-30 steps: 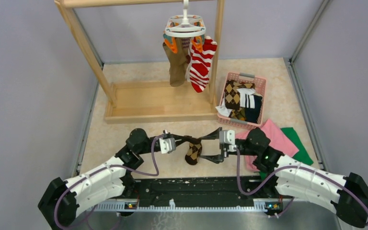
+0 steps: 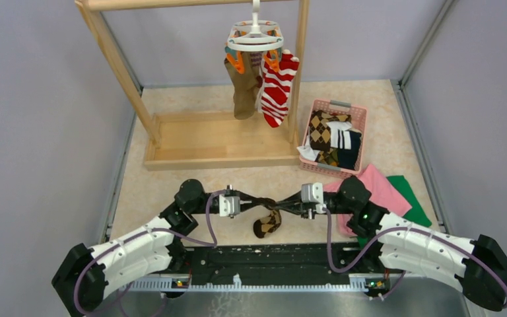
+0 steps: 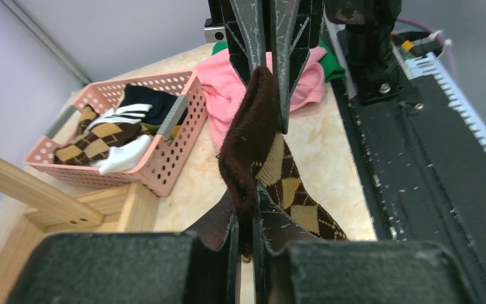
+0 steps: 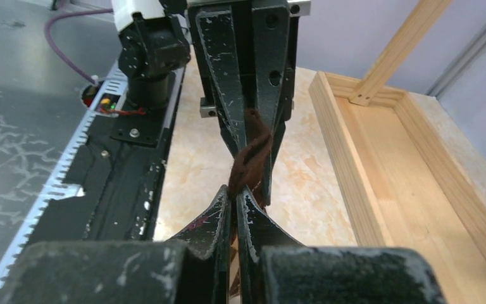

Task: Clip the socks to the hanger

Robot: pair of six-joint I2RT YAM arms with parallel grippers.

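Observation:
A brown argyle sock [image 2: 268, 224] hangs between my two grippers, its toe downward over the table. My right gripper [image 2: 278, 205] is shut on its dark brown cuff [image 3: 253, 133], from the right side. From the left, my left gripper [image 2: 259, 200] has its fingertips on either side of the same cuff, only a small gap apart; whether they still pinch it is unclear. The cuff [image 4: 251, 158] looks folded and twisted between the two sets of fingers. At the back, the white round hanger [image 2: 256, 43] carries a tan sock [image 2: 243, 89] and a red-and-white striped sock [image 2: 277, 92].
A pink basket [image 2: 363, 132] with several socks stands right of the wooden rack base [image 2: 221, 162]. Pink cloth [image 2: 386, 191] and green cloth [image 2: 414, 203] lie under and beside my right arm. A wooden post [image 2: 122, 69] rises at left. Table between rack and grippers is clear.
My right gripper went from wide open to shut on the cuff and moved slightly left. The sock's top has bunched and its toe shifted a little. The left arm has barely moved.

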